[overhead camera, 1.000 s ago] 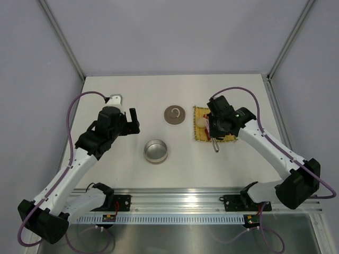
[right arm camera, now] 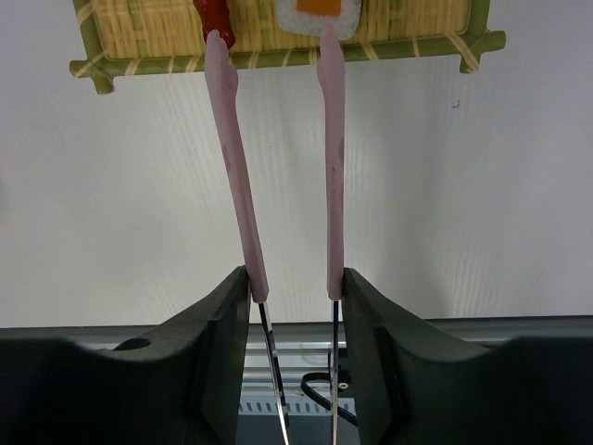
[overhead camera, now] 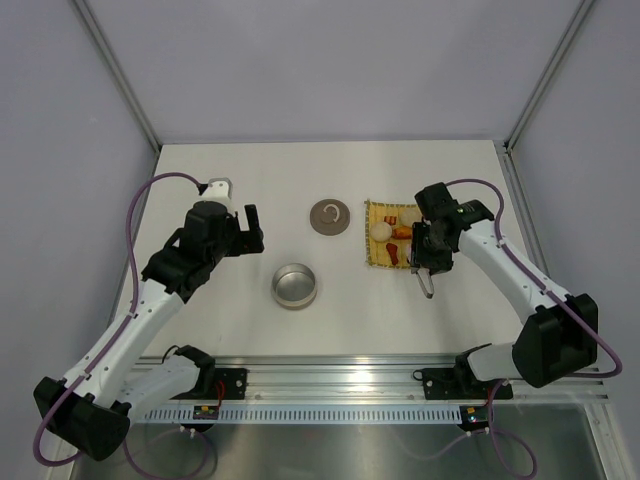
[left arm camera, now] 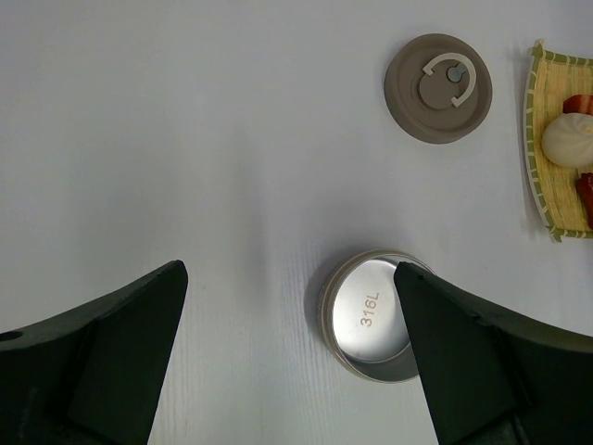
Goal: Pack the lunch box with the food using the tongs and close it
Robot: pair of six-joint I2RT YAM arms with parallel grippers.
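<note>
A steel container (overhead camera: 294, 284) sits empty in the middle, below a grey-brown lid (overhead camera: 329, 216). Right of these lies a woven tray (overhead camera: 372, 250) with buns (overhead camera: 380, 231), red pieces (overhead camera: 392, 252) and, in the right wrist view, a rice piece with orange topping (right arm camera: 296, 20). My left gripper (overhead camera: 248, 231) hangs open and empty left of the container. My right gripper holds pink-tipped tongs, parted, over the tray's near edge, the tips beside a red piece and the rice piece.
The white tabletop (overhead camera: 200, 165) is clear at the back and between container and tray. A metal rail (overhead camera: 330, 363) runs along the front edge.
My right gripper has moved rightward along the tray since a second ago, uncovering a second bun and an orange piece. The left arm is still.
</note>
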